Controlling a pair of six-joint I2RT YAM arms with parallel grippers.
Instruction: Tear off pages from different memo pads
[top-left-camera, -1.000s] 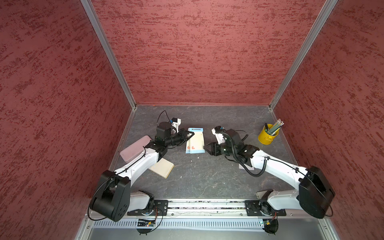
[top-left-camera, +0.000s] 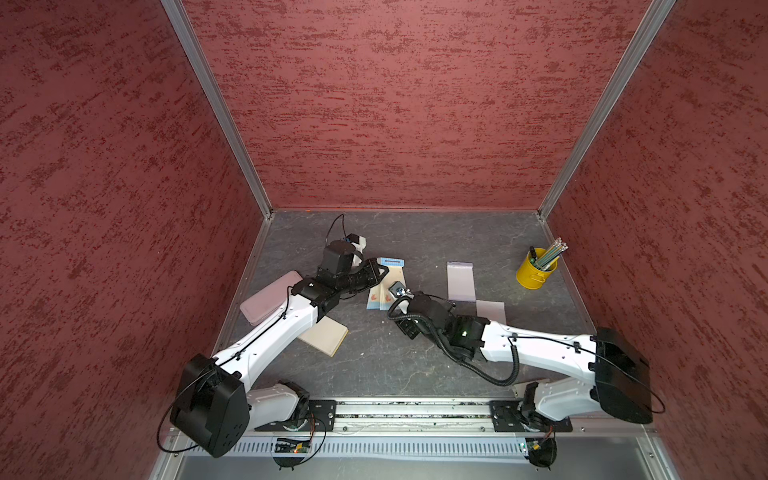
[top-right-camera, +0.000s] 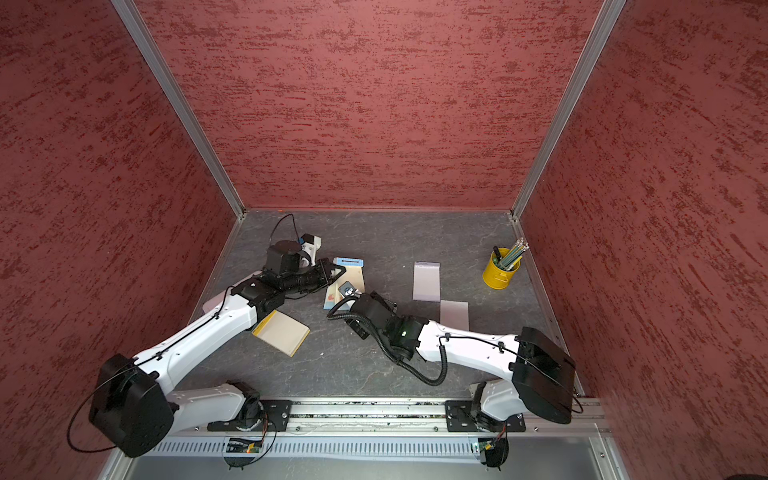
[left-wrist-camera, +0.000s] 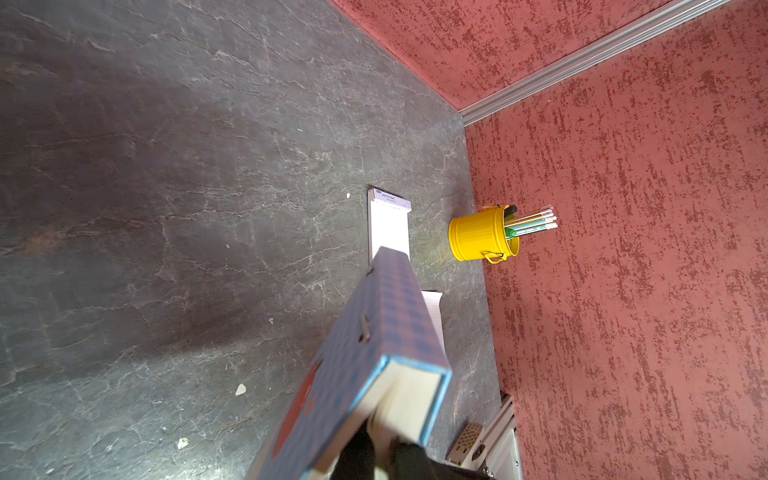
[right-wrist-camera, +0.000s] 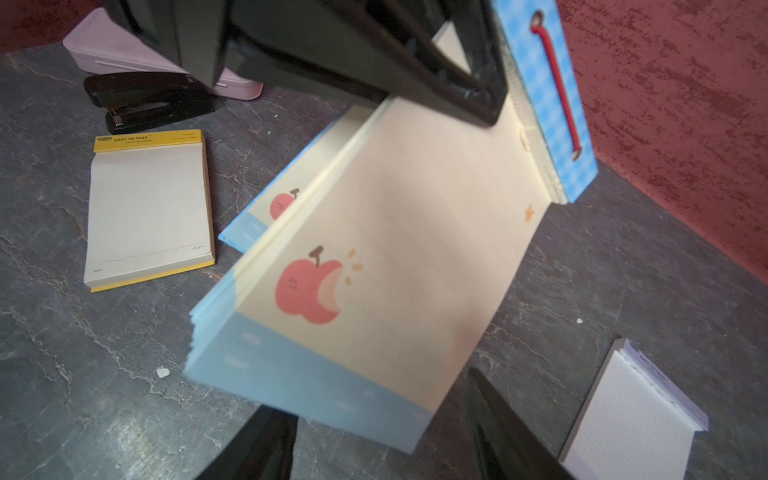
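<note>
A memo pad with blue checked cover and apple-printed cream pages (top-left-camera: 385, 296) is held up in the middle by my left gripper (top-left-camera: 374, 273), shut on it, as the right wrist view (right-wrist-camera: 392, 248) shows. In the left wrist view its checked cover (left-wrist-camera: 376, 320) fills the lower centre. My right gripper is open, its blurred fingers just below the pad's lower page edge. Other pads lie on the table: a yellow-topped one (right-wrist-camera: 148, 208) at left and a lined one (right-wrist-camera: 632, 408) at right, with another white sheet (top-right-camera: 453, 316) nearer right.
A yellow pencil cup (top-left-camera: 530, 273) stands at the right. A pink case (top-left-camera: 268, 297) and a black stapler (right-wrist-camera: 148, 100) lie at the left. The back of the table is largely clear.
My right gripper has swung left and down to the pad's lower edge and turned. My left gripper has moved only slightly with the pad, whose pages sit slightly differently.
</note>
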